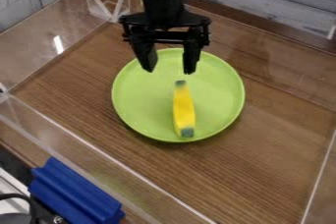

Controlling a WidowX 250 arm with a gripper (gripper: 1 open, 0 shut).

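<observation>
A green plate (138,100) rests on the wooden tray floor. On its right-middle part lies a yellow elongated object (184,112) with greyish-teal ends, pointing roughly front to back. My black gripper (168,63) hangs over the back part of the plate, open, its two fingers wide apart and nothing between them. The yellow object lies in front of it, apart from the fingers.
A blue plastic rack (73,194) sits outside the tray at the front left. Clear walls edge the tray at left and right, and a white wooden surface runs along the back. The wood around the plate is clear.
</observation>
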